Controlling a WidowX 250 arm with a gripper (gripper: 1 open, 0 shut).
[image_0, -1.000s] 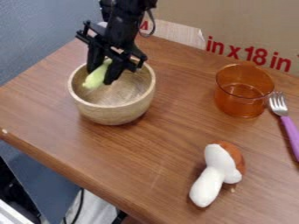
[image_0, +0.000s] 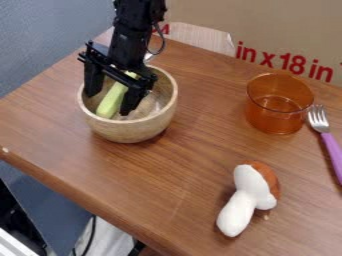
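A pale wooden bowl (image_0: 143, 122) sits at the upper left of the table. Inside it lies a long yellow-green object (image_0: 115, 98). My black gripper (image_0: 116, 78) is down over the bowl around that object; whether its fingers grip it or have let it go is unclear.
An orange translucent cup (image_0: 277, 108) stands at the right, with a purple-handled fork (image_0: 330, 154) beside it. A white-and-brown mushroom-shaped toy (image_0: 243, 205) lies at the front right. The middle of the table (image_0: 160, 190) is clear. A cardboard box stands behind.
My gripper has come lower into the bowl. The yellow-green object has moved down with it and now lies deeper in the bowl, partly hidden.
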